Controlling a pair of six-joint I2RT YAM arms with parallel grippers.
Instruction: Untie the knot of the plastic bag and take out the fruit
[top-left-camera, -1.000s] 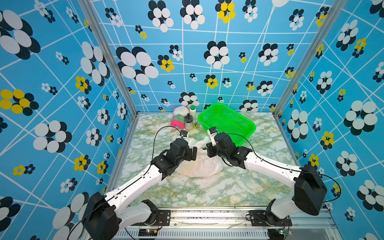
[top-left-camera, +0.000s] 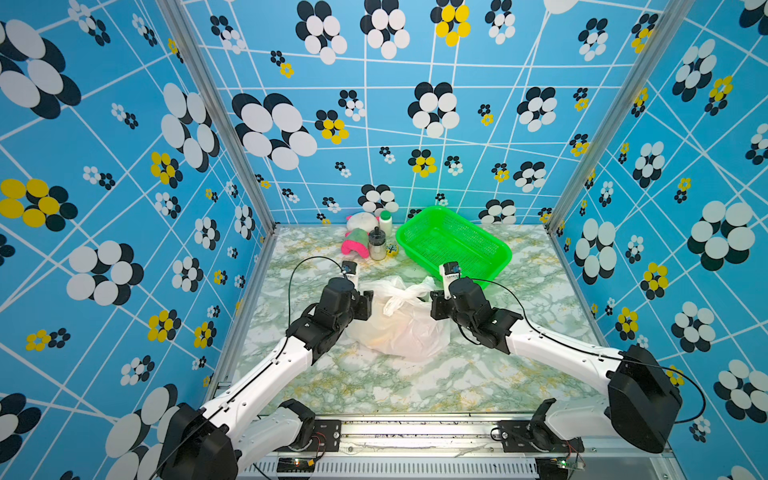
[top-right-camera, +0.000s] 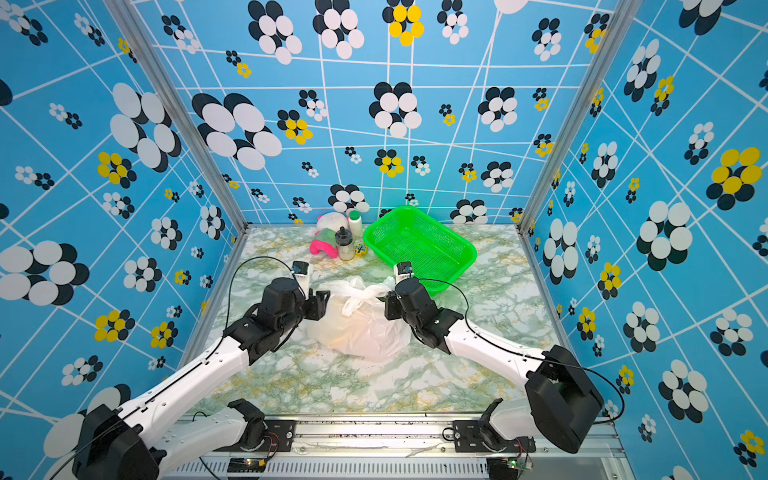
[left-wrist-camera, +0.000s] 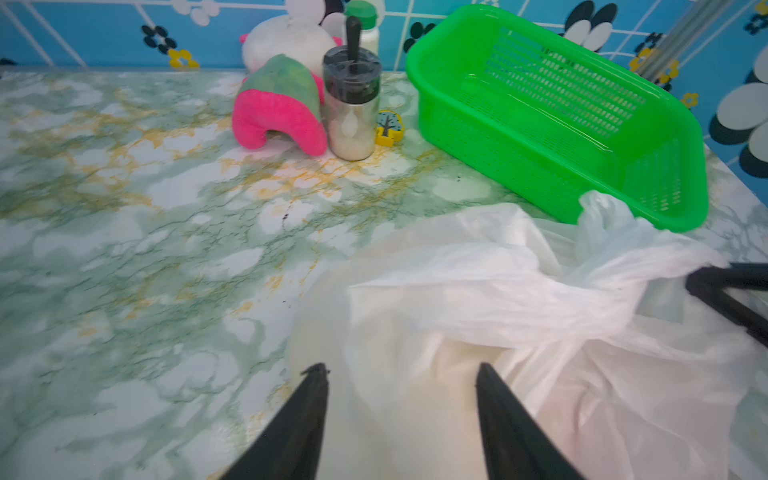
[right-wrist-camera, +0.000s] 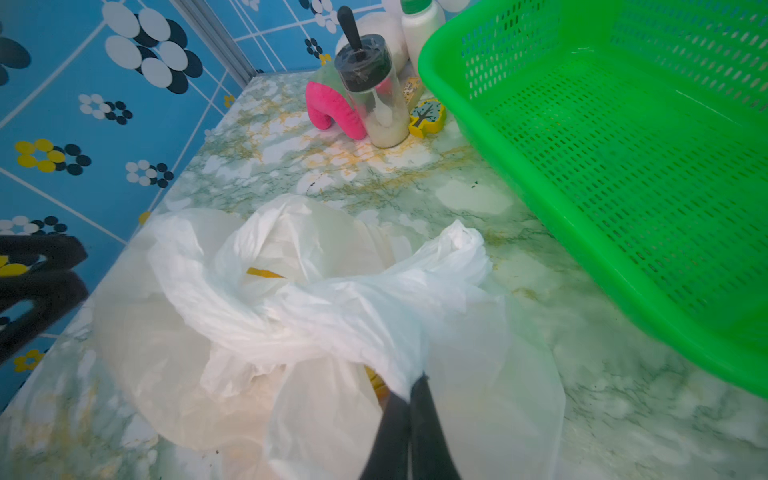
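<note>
The white plastic bag (top-left-camera: 402, 330) sits on the table between my two arms, its twisted handles knotted on top (left-wrist-camera: 588, 300). Through gaps in the film, a bit of yellow (right-wrist-camera: 376, 382) shows in the right wrist view; the rest of the contents is veiled. My left gripper stands part open at the bag's left side, with film behind its fingers and nothing seen gripped. My right gripper is shut on the bag's handle, the white film running into its fingertips.
A green basket (top-left-camera: 493, 273) stands behind and to the right of the bag. At the back lie a pink-and-green plush (left-wrist-camera: 276, 108), a dark-lidded jar (left-wrist-camera: 352, 104) and a green-capped bottle (top-left-camera: 385, 221). The table's left side is clear.
Both arms have moved apart, the left one to the left and the right one to the right. The bag's top and knot now show between them.
</note>
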